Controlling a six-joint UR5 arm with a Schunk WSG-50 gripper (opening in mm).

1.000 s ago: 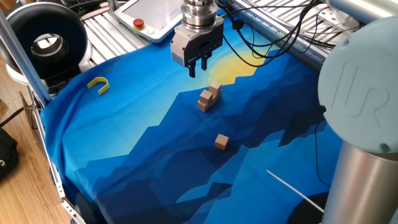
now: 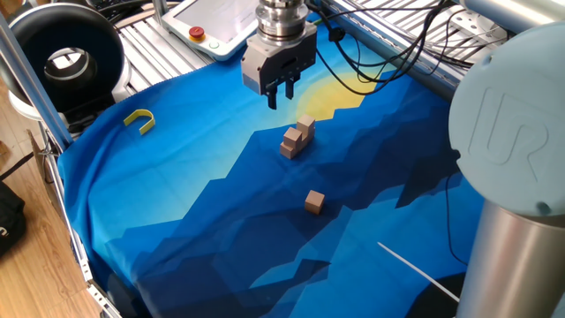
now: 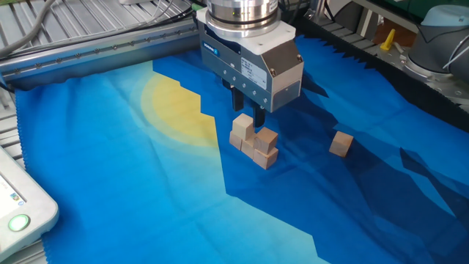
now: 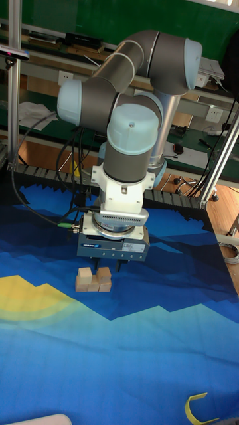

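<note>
A small stack of wooden cubes (image 3: 248, 149) stands on the blue cloth: a bottom row of three, with one cube (image 3: 243, 125) on one end and another (image 3: 266, 139) on the other, a gap between the upper two. Apart from it lies a single wooden cube (image 2: 314, 202), also seen in exterior view 2 as the lone cube (image 3: 341, 144); exterior view 3 does not show it. My gripper (image 2: 281, 95) hangs above the cloth near the stack, pointing down. Its two fingers (image 4: 119, 266) are spread apart, nothing between them, clear of the cubes.
The printed cloth (image 2: 203, 256) is wrinkled but mostly bare. A yellow curved piece (image 2: 139, 120) lies near its edge. At the border sits a teach pendant (image 2: 216, 22) with a red button. Black cables (image 2: 388, 71) hang beside the arm, and a thin white rod (image 2: 415, 268) lies near the base.
The arm's large blue-grey joint cap has shifted very slightly left in exterior view 1. The gripper shows hardly any movement, and the cubes lie unchanged.
</note>
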